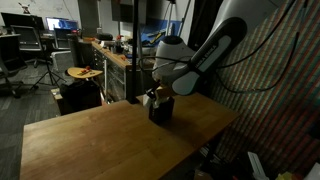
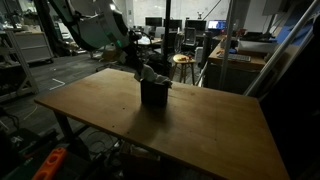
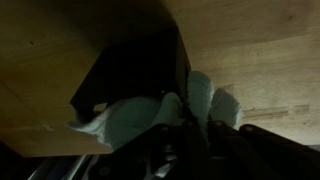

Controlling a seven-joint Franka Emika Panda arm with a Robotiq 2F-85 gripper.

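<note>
A black box stands on the wooden table, with pale crumpled cloth at its top. Seen from the wrist, the dark box lies just past the fingers, and the pale grey-green cloth bunches over its near edge and around the fingertips. My gripper is shut on the cloth; the folds and shadow hide much of the fingers. In exterior view 1, the arm reaches from the right and the gripper sits directly above the box.
Most of the wooden tabletop is bare, with wide free room left of the box in exterior view 1. A dark vertical pole rises behind the table. Desks and chairs stand farther back.
</note>
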